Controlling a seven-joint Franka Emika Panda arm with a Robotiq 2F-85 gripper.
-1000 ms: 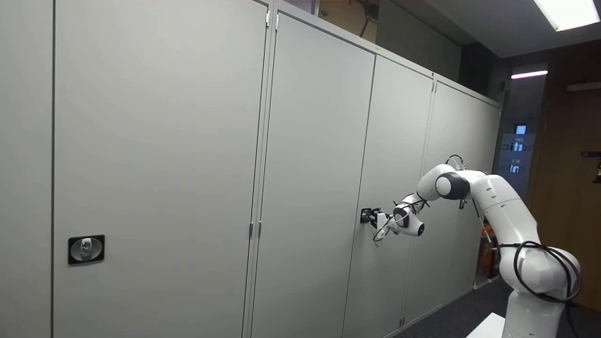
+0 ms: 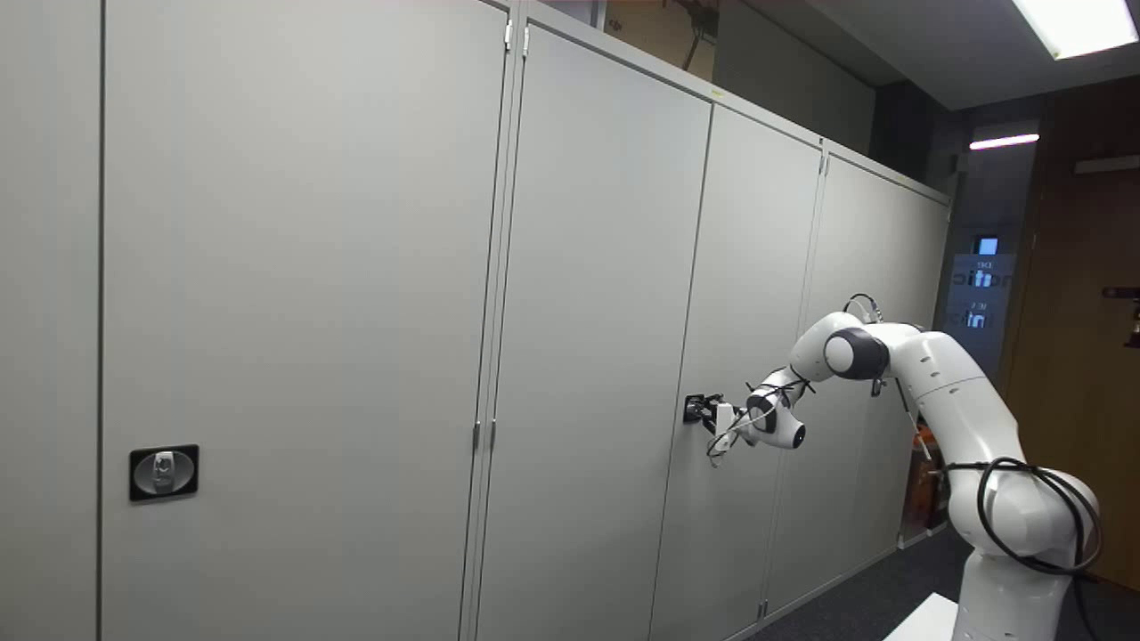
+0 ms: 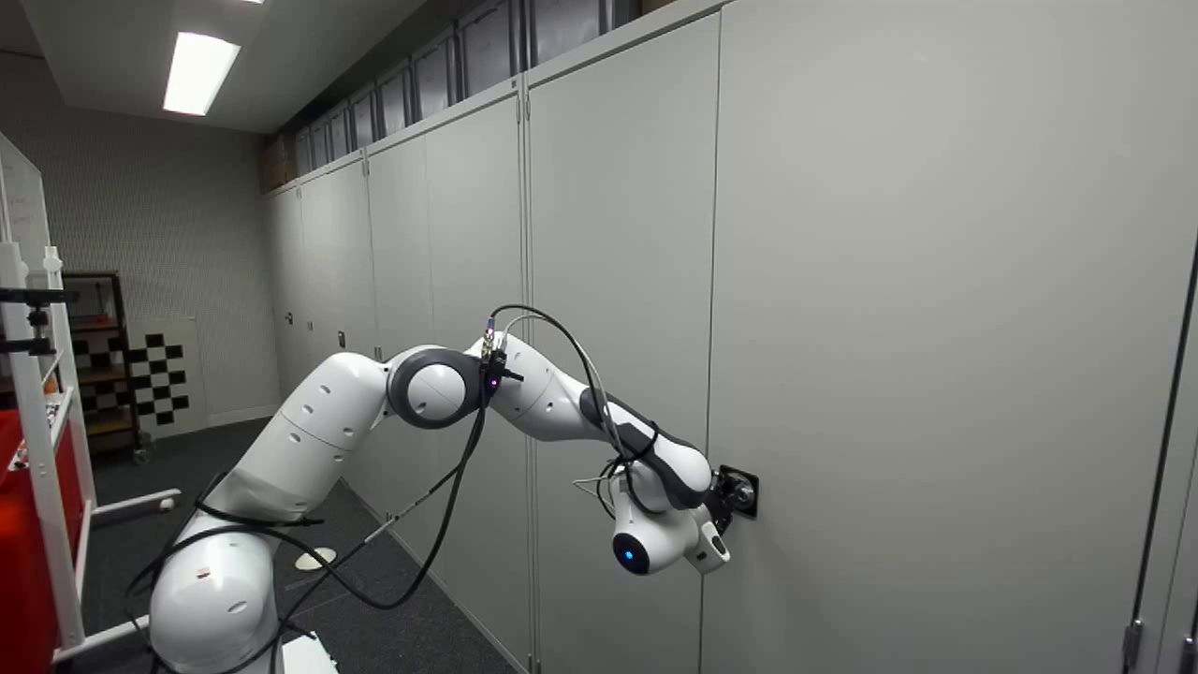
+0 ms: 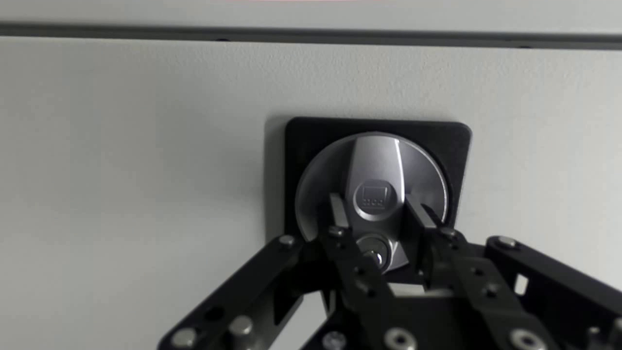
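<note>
In the wrist view a silver latch handle point(image 4: 376, 169) stands in a round recess within a black square plate point(image 4: 449, 137), fixed to a grey cabinet door point(image 4: 146, 175). My gripper is shut on the handle, one finger pad point(image 4: 338, 210) along each side of it. The lock cylinder point(image 4: 373, 248) at the handle's lower end shows partly between the fingers. In exterior view 1 the gripper point(image 2: 708, 409) reaches the plate beside the door's edge. From exterior view 2 the wrist hides most of the fingers, while the black plate point(image 3: 737, 492) shows just past them.
A second latch point(image 2: 164, 472) sits on another cabinet door at the left of exterior view 1. All doors in the row look closed. Loose cables point(image 3: 449, 494) hang along the arm. A white-framed stand point(image 3: 45, 449) is at the left of exterior view 2.
</note>
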